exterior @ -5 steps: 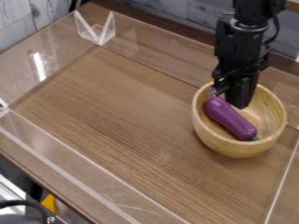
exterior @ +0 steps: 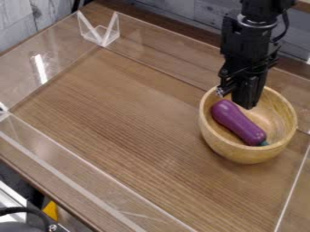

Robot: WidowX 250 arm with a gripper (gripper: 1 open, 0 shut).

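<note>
A light wooden bowl (exterior: 277,139) sits at the right of the table, holding a purple eggplant-like object (exterior: 238,122) that lies diagonally along its left side. The black gripper (exterior: 227,90) hangs above the bowl's back left rim, its fingers pointing down toward the purple object's upper end. The small fingertips are hard to make out, and nothing shows held between them.
A clear plastic corner piece stands at the back left. The wooden table (exterior: 115,127) is bare across its middle and left. Dark cables lie off the table at the lower left.
The gripper has risen slightly and moved a little to the left. The bowl and purple object look nearly unmoved.
</note>
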